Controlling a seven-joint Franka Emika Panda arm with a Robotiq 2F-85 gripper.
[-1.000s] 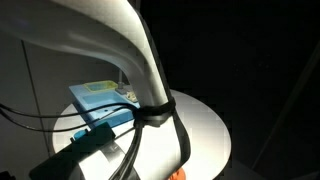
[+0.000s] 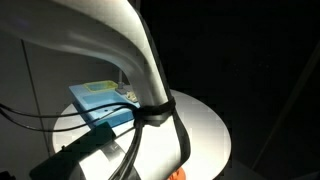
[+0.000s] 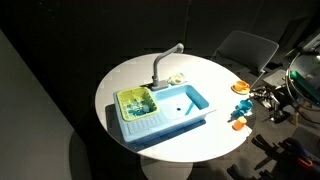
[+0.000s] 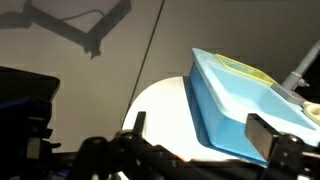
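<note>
My gripper stands open in the wrist view, its dark fingers wide apart and nothing held between them. Past the fingers lie the white round table (image 4: 165, 104) and a light blue toy sink (image 4: 208, 95), both clear of them. The whole sink (image 3: 178, 122) shows in exterior view 2, with a yellow rack (image 3: 136, 103) in its left part and a grey faucet (image 3: 163, 66) behind. Near the table's right side are an orange dish (image 3: 240, 86), a small blue item (image 3: 242, 107) and a small orange piece (image 3: 239, 124).
My white arm (image 2: 150, 75) covers much of exterior view 1, with cables across it. A small yellowish object (image 3: 177, 79) sits behind the sink by the faucet. A grey chair (image 3: 246, 52) stands beyond the table. The table's front and back left are bare.
</note>
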